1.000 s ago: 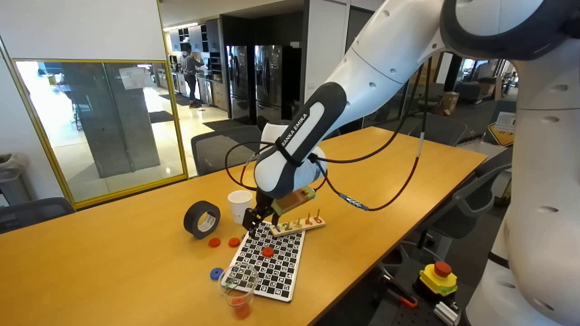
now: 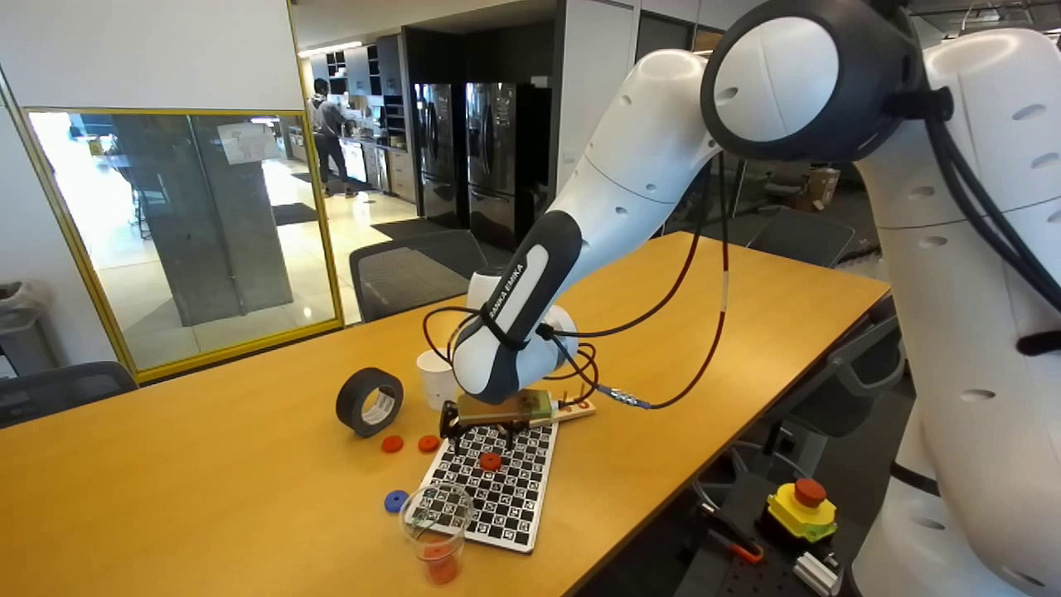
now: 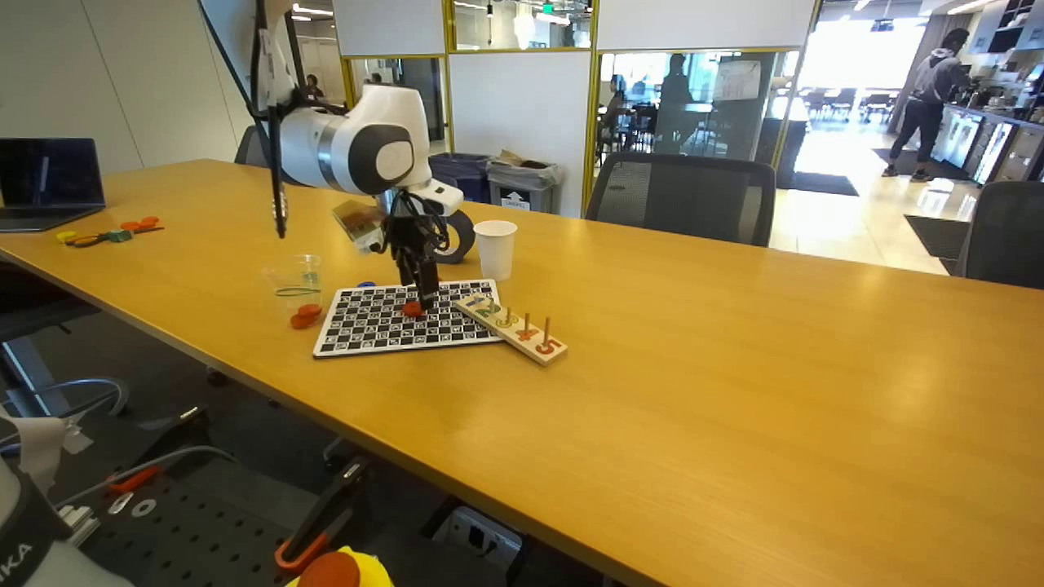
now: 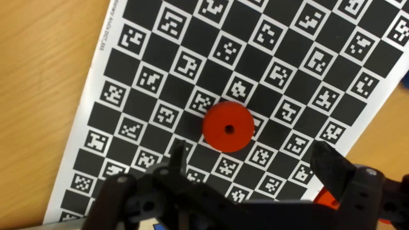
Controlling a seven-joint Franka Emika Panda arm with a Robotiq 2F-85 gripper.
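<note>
A red ring (image 4: 228,126) with a small centre hole lies flat on the black-and-white checkered board (image 2: 510,518). In the wrist view it sits just ahead of my gripper, whose fingers are spread wide with nothing between them. Seen from the side, the gripper (image 2: 482,443) hangs low over the far part of the board, close to the ring (image 2: 490,462). The wooden peg board (image 3: 534,343) with numbers and upright pegs rests with one end on the checkered board; in exterior view 1 the arm hides part of it.
Two red rings (image 2: 393,444) and a blue ring (image 2: 395,501) lie left of the board. Black tape (image 2: 369,402) and a white cup (image 2: 435,380) stand behind them. A clear cup (image 2: 438,517) stands at the board's near corner. The table's right side (image 3: 783,391) is clear.
The arm has come down and my gripper has turned from a tilted pose to a more level one, nearer the ring on the board. The rings have not moved.
</note>
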